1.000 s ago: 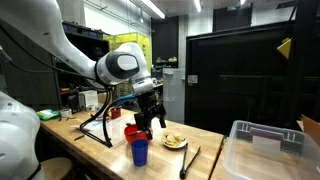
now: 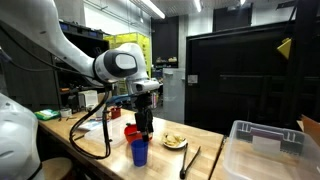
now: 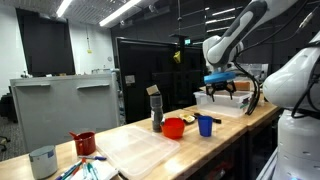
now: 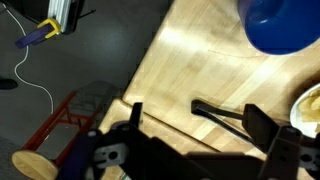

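Note:
My gripper is open, its two dark fingers wide apart with nothing between them. Below it in the wrist view lie bare wood and a black-handled utensil (image 4: pixel 225 116). A blue cup (image 4: pixel 278 22) shows at the upper right of that view, outside the fingers. The same blue cup (image 2: pixel 139 154) stands on the table in exterior view 1, beside a red bowl (image 2: pixel 130 133) partly behind the gripper. A plate of food (image 2: pixel 174 141) lies to the right, with the dark utensil (image 2: pixel 190 163) near it.
A large clear bin (image 2: pixel 268 150) stands at the right. Exterior view 2 has a grey canister (image 3: pixel 156 113), a red pot (image 3: pixel 86 144) and several markers (image 3: pixel 92 160) farther along. A round stool (image 4: pixel 36 164) is off the table edge.
The wrist has turned, so my gripper, slanted to the right before, now points more steeply down and sits a little lower. The cup, bowl and plate look unmoved.

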